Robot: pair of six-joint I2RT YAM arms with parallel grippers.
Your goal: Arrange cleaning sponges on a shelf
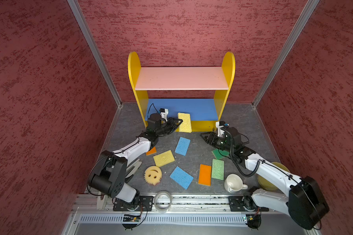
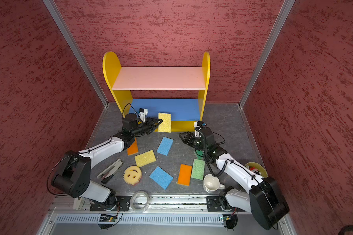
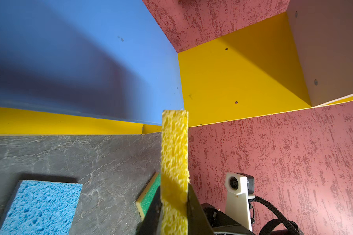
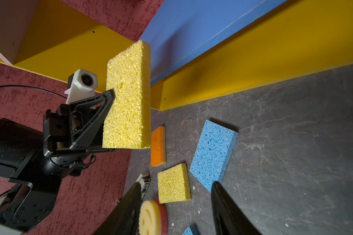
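A yellow sponge (image 1: 185, 122) (image 3: 174, 164) (image 4: 125, 98) is held upright in my left gripper (image 1: 179, 122) at the front edge of the lower blue shelf (image 2: 180, 107), beneath the pink shelf (image 1: 182, 76). My right gripper stands apart, lower right of it, fingers open and empty over the floor. On the floor lie blue sponges (image 1: 182, 145), another yellow one (image 1: 164, 157), orange (image 1: 204, 174) and green ones (image 1: 217, 169).
The shelf unit's yellow sides (image 1: 133, 66) bound both shelves. A smiley disc (image 1: 153, 175), a white cup (image 1: 234, 183) and a bowl (image 2: 262, 168) stand near the front. The blue shelf is bare.
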